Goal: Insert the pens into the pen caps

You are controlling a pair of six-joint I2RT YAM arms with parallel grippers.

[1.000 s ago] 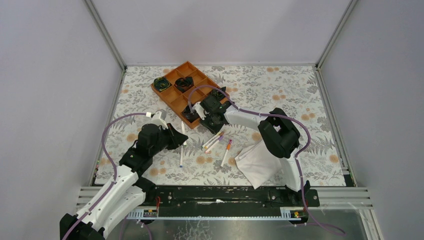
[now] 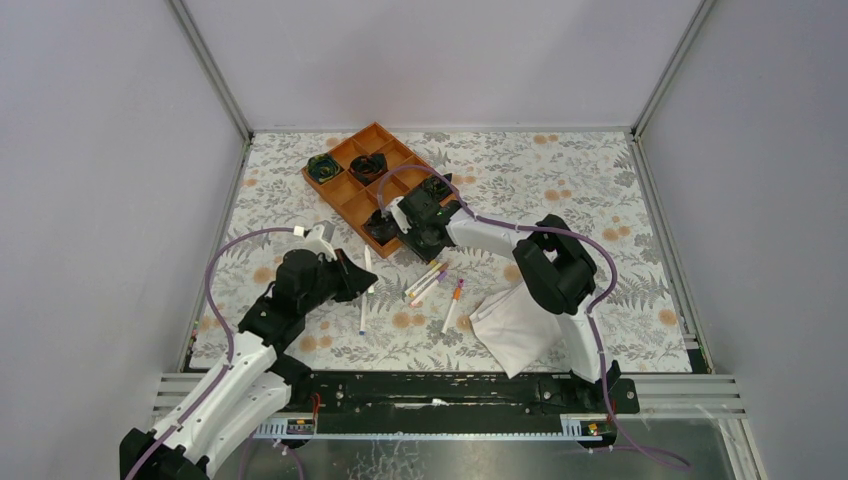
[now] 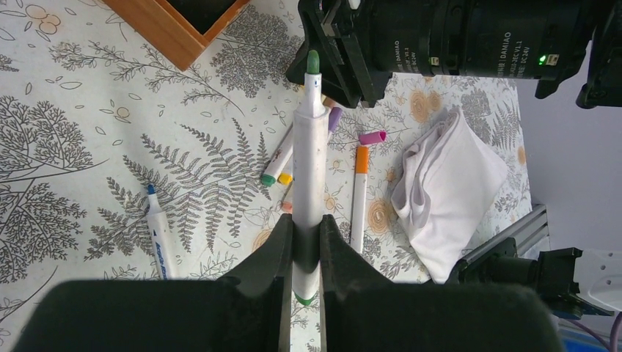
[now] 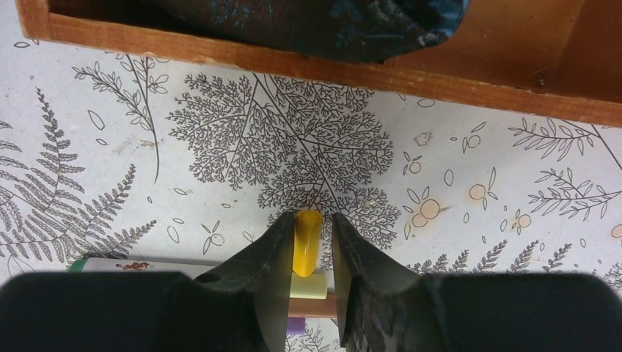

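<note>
In the left wrist view my left gripper is shut on a white marker (image 3: 310,161), uncapped with its green tip up. My right gripper is low over the table, fingers apart around a small yellow cap (image 4: 308,235); whether they touch it I cannot tell. More markers lie beneath it, among them a green-capped one (image 4: 147,267). A blue-tipped uncapped pen (image 3: 160,235), an orange-ended pen (image 3: 360,191) and a pink cap (image 3: 372,137) lie on the patterned table.
A wooden compartment box (image 2: 353,205) with dark bundles stands at the back, just beyond my right gripper. A folded white cloth (image 2: 515,330) lies at the front right. The back right of the table is clear.
My right arm has shifted very slightly near the box and markers. The left arm looks almost unchanged, and the objects on the table stay put.
</note>
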